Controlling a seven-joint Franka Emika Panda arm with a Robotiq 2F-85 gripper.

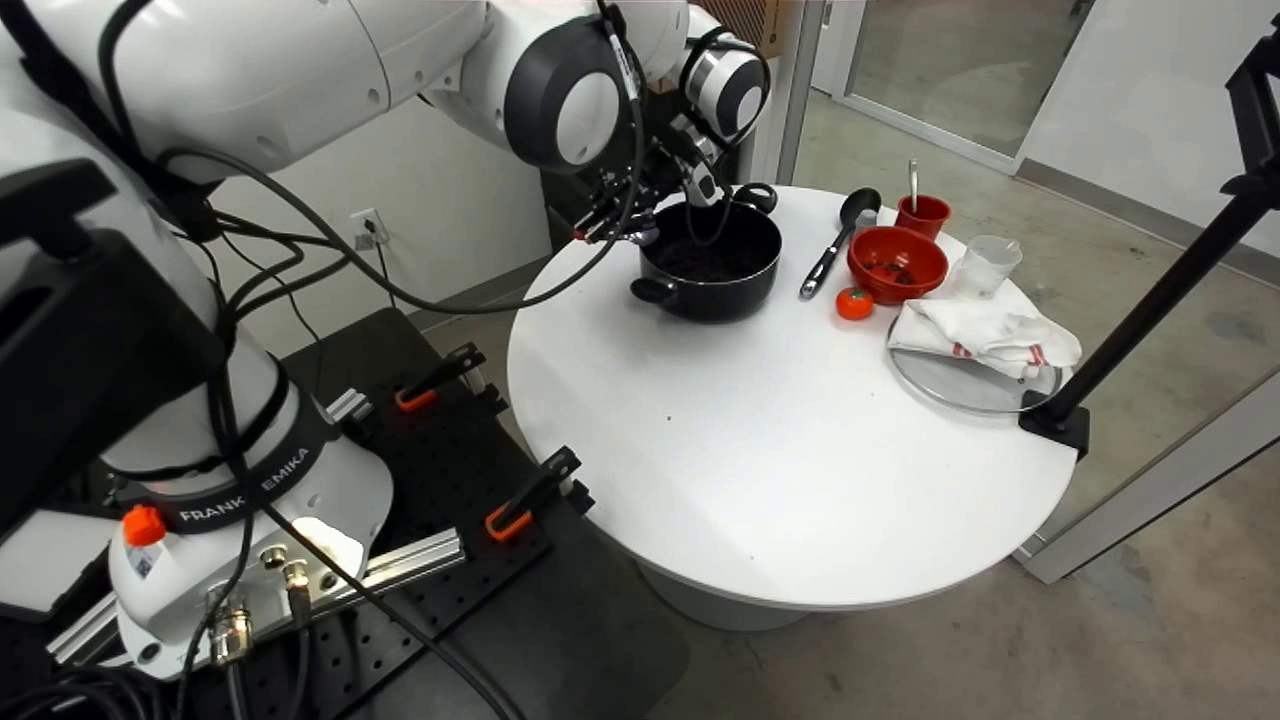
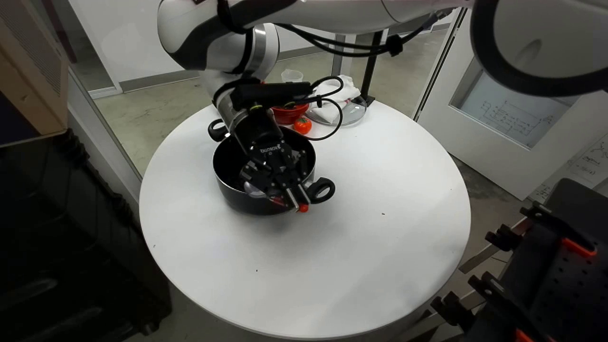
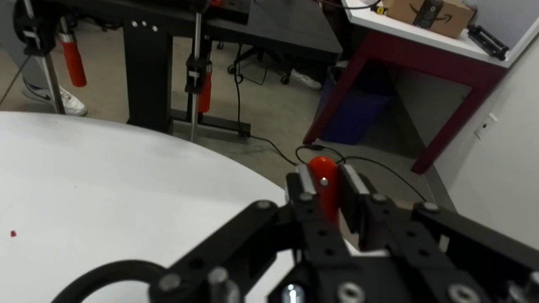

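My gripper is shut on a red object [image 3: 322, 174] whose rounded end, with a small silver spot, sticks up between the fingers; it resembles a handle, though most of it is hidden. The black two-handled pot [image 1: 713, 270] stands on the round white table [image 1: 768, 480]. In exterior view 2 the gripper [image 2: 299, 200] is tilted over the pot's rim beside one handle [image 2: 320, 190]. A bit of the red object [image 2: 303, 208] shows at the fingertips. Part of the pot's handle [image 3: 108, 272] also appears low in the wrist view.
Right of the pot lie a black ladle [image 1: 840, 240], a tomato [image 1: 854, 304], a red bowl [image 1: 896, 264] and a red cup [image 1: 923, 216]. A clear cup [image 1: 988, 265] and a white cloth [image 1: 984, 334] on a glass lid [image 1: 960, 390] are farther right. The table's front is bare.
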